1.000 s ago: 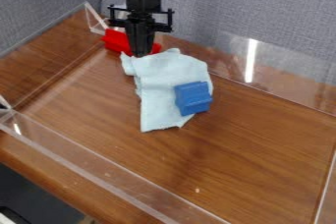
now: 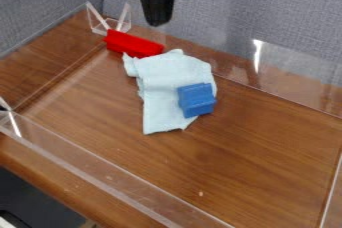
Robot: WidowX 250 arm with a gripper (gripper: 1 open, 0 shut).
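Observation:
My black gripper (image 2: pixel 158 12) is high at the top centre, above the back of the tray, shut with nothing visible between its fingers. A red rectangular bar (image 2: pixel 132 44) lies below it at the back left. A crumpled pale blue cloth (image 2: pixel 166 78) lies in the middle, with a blue block (image 2: pixel 197 99) resting at its right side.
The wooden surface (image 2: pixel 160 172) is clear at the front and right. Transparent walls (image 2: pixel 287 87) edge it, and grey panels stand behind.
My gripper has risen from just over the red object and cloth to near the top of the view. The objects on the surface look unchanged.

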